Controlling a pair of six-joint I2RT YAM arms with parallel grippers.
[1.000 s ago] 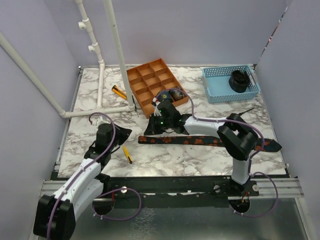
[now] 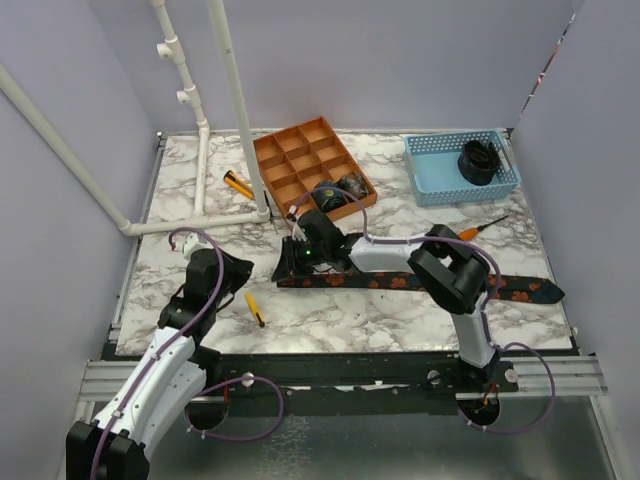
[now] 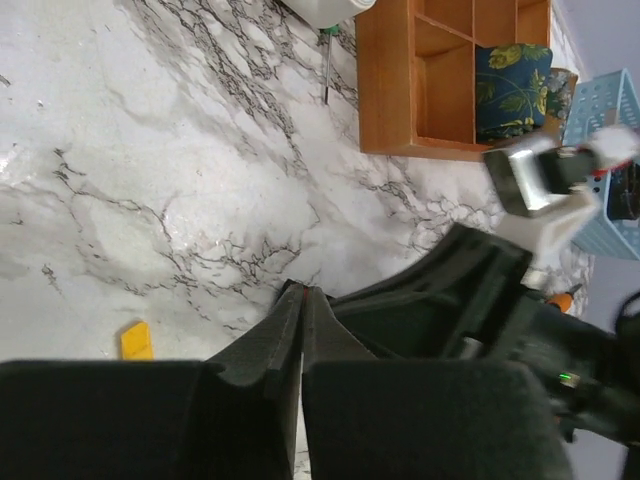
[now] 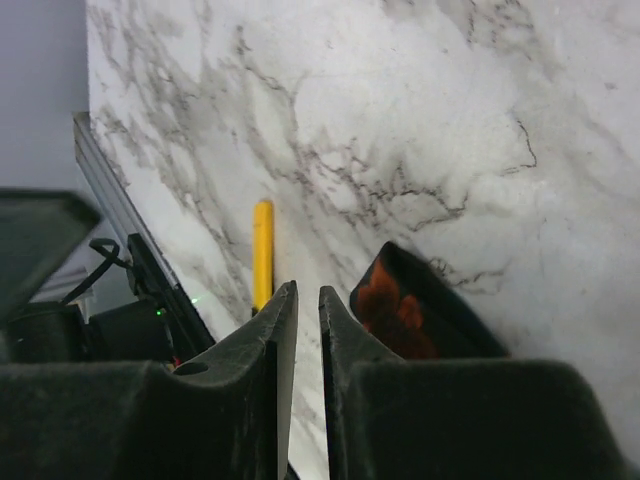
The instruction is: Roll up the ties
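Observation:
A long dark tie with orange-red flowers (image 2: 395, 282) lies flat from left to right across the table. At its left end, low over the table, is my right gripper (image 2: 282, 272). In the right wrist view the tie's end (image 4: 398, 305) shows just beyond and right of the fingertips. Only a narrow strip of tabletop shows between those fingers; no cloth is visible there. My left gripper (image 2: 247, 270) hovers left of the tie, its fingertips (image 3: 293, 300) close together with nothing seen between. Two rolled ties (image 2: 328, 195) (image 2: 353, 185) sit in the wooden organizer (image 2: 290, 150).
Near the left gripper lies a yellow-handled tool (image 2: 254, 308). A blue basket (image 2: 430, 185) holding a black roll (image 2: 478, 162) stands at the back right, with an orange screwdriver (image 2: 470, 233) in front. White pipes (image 2: 200, 220) frame the left side. The table's front middle is clear.
My right gripper has come left to the tie's end. The left arm has moved back a little to the left. The tie looks unmoved.

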